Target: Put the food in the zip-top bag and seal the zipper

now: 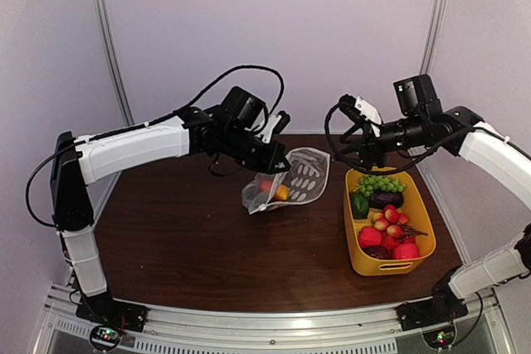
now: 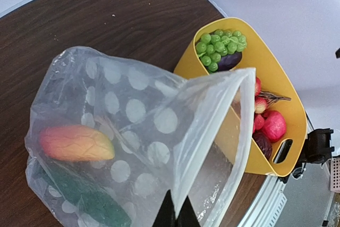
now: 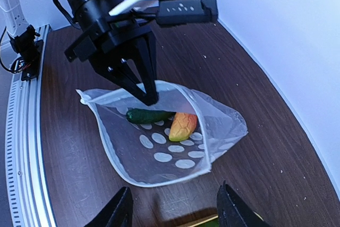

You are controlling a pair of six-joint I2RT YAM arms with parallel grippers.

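Note:
The clear zip top bag gapes toward the right, its upper rim pinched by my left gripper, which is shut on it. Inside the bag lies a red-and-yellow mango-like fruit, also visible through the mouth in the right wrist view. Beside it, within the same bag, rests a dark green cucumber-like vegetable. My right gripper is open and empty, its fingers wide apart, to the right of the bag mouth. In the top view its fingertips are hard to make out.
A yellow bin stands right of the bag, holding green grapes, an eggplant and several red fruits. The brown tabletop is bare to the left and front of the bag.

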